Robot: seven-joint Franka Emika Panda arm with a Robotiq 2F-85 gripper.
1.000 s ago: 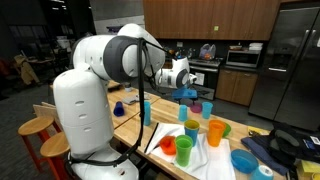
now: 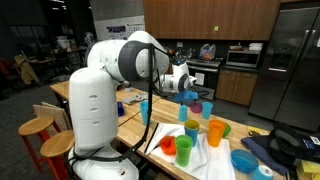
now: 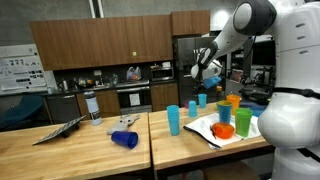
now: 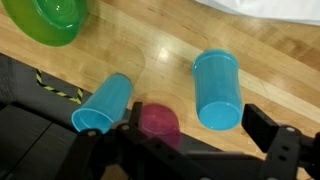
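In the wrist view my gripper stands open, its dark fingers (image 4: 262,127) spread wide along the lower part of the picture. A blue cup (image 4: 217,82) is ahead of the gap between them, towards the right finger. Nothing shows gripped. Left of it are a maroon cup (image 4: 158,121), partly hidden behind the left finger, and a second blue cup (image 4: 108,98). A green bowl (image 4: 52,16) is at the upper left. In exterior view 1 the white arm (image 2: 93,105) reaches over the table; the gripper's tips are hard to make out there.
A white cloth (image 2: 212,157) carries or borders several cups, among them orange (image 2: 215,131) and green (image 2: 183,150) ones, with a red bowl (image 2: 167,145) beside them. A blue bowl (image 2: 243,160) lies to the right. Kitchen cabinets are behind the table.
The arm's upper part has shifted slightly in exterior view 1. The cups and bowls on the table look unmoved.
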